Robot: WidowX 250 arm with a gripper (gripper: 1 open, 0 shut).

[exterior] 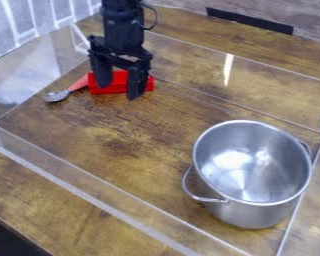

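Observation:
My black gripper (120, 72) hangs at the upper left with its fingers spread open, over a red object (143, 84) that lies on the wooden surface and is partly hidden behind it. A spoon with a silver head (56, 96) and a reddish handle lies just left of the red object. I cannot tell whether the fingers touch the red object.
A large steel pot (250, 170) with side handles stands at the lower right. The middle of the wooden surface (123, 160) is clear. Clear panels or edges border the work area.

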